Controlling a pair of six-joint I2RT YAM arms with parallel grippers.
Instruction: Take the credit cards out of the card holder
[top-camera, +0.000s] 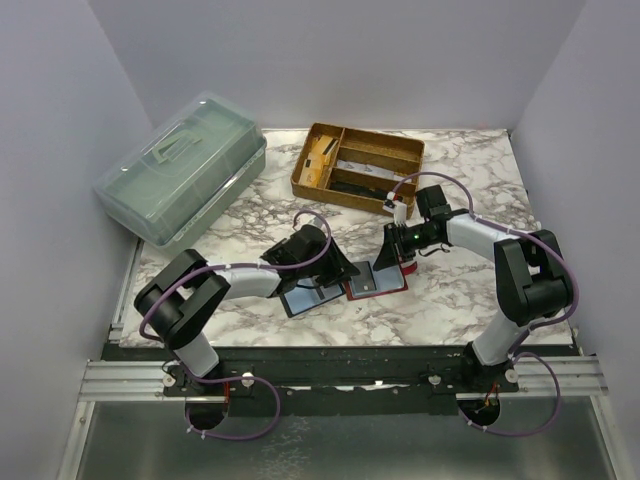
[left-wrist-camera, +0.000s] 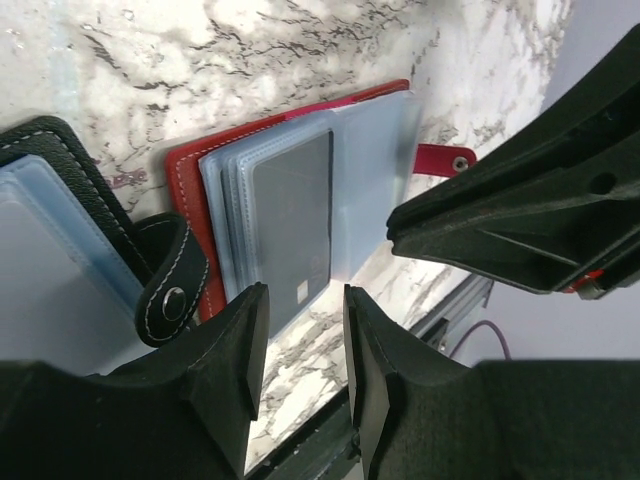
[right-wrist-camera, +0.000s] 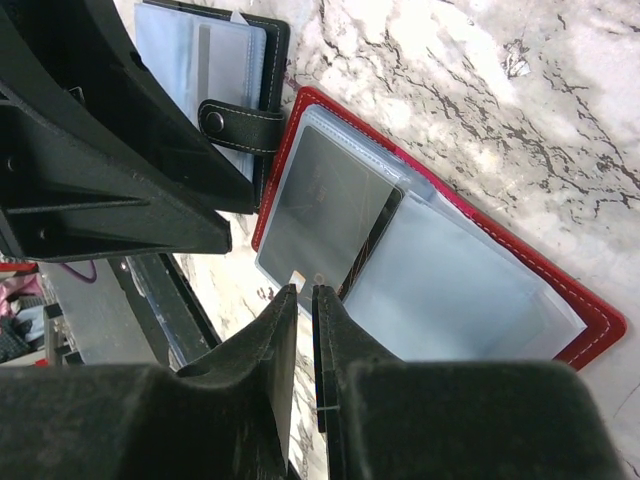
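A red card holder (right-wrist-camera: 593, 336) lies open on the marble table, with translucent sleeves (left-wrist-camera: 371, 170) and a grey card (right-wrist-camera: 329, 210) visible in them. A black card holder (left-wrist-camera: 72, 175) with a snap strap lies open to its left. My left gripper is over the red holder's left side; its fingers are nearly together, and what is between them cannot be made out. My right gripper hovers over the red holder's right part, its fingertips close together; whether anything is between them is unclear.
A wooden divided box (top-camera: 356, 160) with items in it stands at the back. A large lidded plastic bin (top-camera: 178, 170) sits at the back left. Bare marble lies right of the holders and at the front left.
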